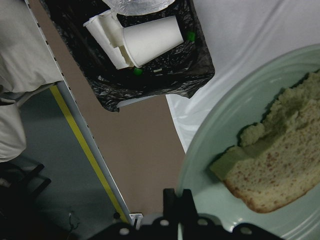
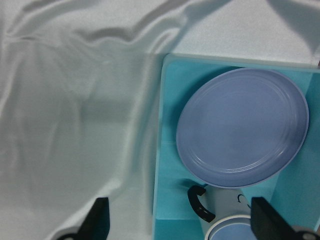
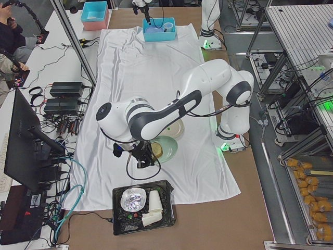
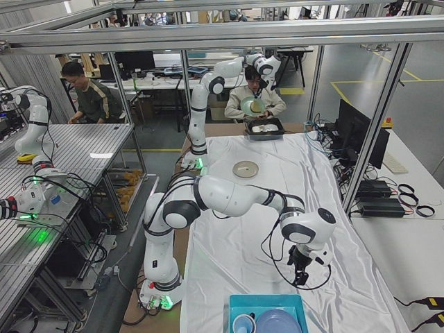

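Note:
My left gripper (image 3: pixel 144 156) holds a pale green plate (image 3: pixel 166 146) by its rim, raised above the cloth. A piece of bread (image 1: pixel 270 160) rests on the plate. A black bag-lined bin (image 3: pixel 143 225) holds foil (image 3: pixel 133 199) and paper cups (image 1: pixel 152 42). My right gripper stands open, above the edge of a blue box (image 2: pixel 167 150) with a purple plate (image 2: pixel 242 125) and a mug (image 2: pixel 225 205).
A beige plate (image 4: pixel 245 169) lies on the white cloth (image 3: pixel 197 177). A monitor (image 3: pixel 21 146) and cables line the left side. A person (image 4: pixel 253 104) sits beyond the bin.

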